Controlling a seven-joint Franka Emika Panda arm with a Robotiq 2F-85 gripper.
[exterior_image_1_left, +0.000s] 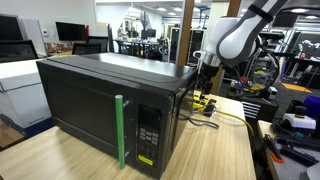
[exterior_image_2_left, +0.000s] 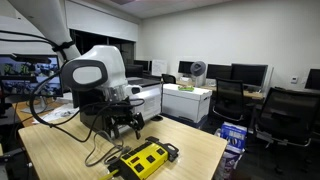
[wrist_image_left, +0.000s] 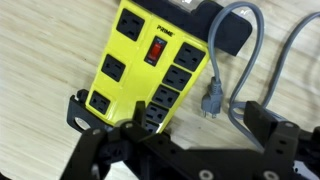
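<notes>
A yellow power strip (wrist_image_left: 137, 62) with black sockets and a red switch lies on the wooden table; exterior view 2 shows the same yellow strip (exterior_image_2_left: 146, 160) near the table's front. Beside it in the wrist view is a grey plug (wrist_image_left: 211, 98) with its prongs showing, on a looping grey cord (wrist_image_left: 247, 73). My gripper is open above them, its fingers spread apart. The plug appears between the fingers in that view, with nothing gripped. In exterior view 1 the gripper is partly hidden behind the microwave's right corner.
A large black microwave (exterior_image_1_left: 110, 105) with a green handle (exterior_image_1_left: 120, 130) fills much of the table. A yellow cable (exterior_image_1_left: 232, 116) runs along the table's right side. Bare tabletop (exterior_image_1_left: 215, 155) shows in front of the microwave's right side.
</notes>
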